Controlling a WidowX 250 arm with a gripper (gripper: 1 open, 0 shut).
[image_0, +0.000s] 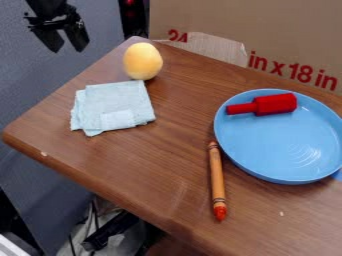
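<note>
The black gripper hangs at the upper left, out beyond the table's edge, its two fingers apart with nothing visible between them. A light blue folded cloth lies on the wooden table, with a yellow egg-shaped object behind it. On the right, a red bottle-shaped object lies in a blue plate. An orange crayon lies left of the plate, pointing toward the front.
A cardboard box stands along the back of the table. The middle of the table, between cloth and plate, is clear. The table's left edge runs diagonally, with floor below.
</note>
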